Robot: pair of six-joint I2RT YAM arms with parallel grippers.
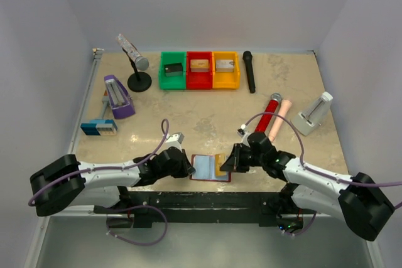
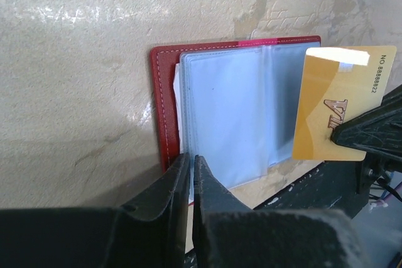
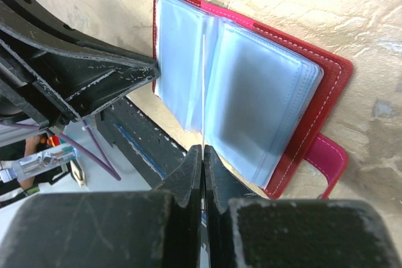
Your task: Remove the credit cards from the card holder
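Note:
The card holder (image 1: 204,167) lies open on the table, with a red-brown cover and clear bluish sleeves (image 2: 227,108). At its left edge my left gripper has its fingers slightly apart at the sleeve edge. A yellow card (image 2: 316,92) stands on edge above the holder's right half. My right gripper is shut on this card, which shows edge-on as a thin line in the right wrist view. The card appears clear of the sleeves; whether its lower edge still touches them I cannot tell. Whether other cards sit inside is not clear.
Green (image 1: 173,86), red (image 1: 199,85) and yellow (image 1: 226,85) bins stand at the back, each with something inside. A microphone (image 1: 249,73), a red cylinder (image 1: 268,112) and a peach-coloured one (image 1: 279,120) lie to the right. Mid-table is clear.

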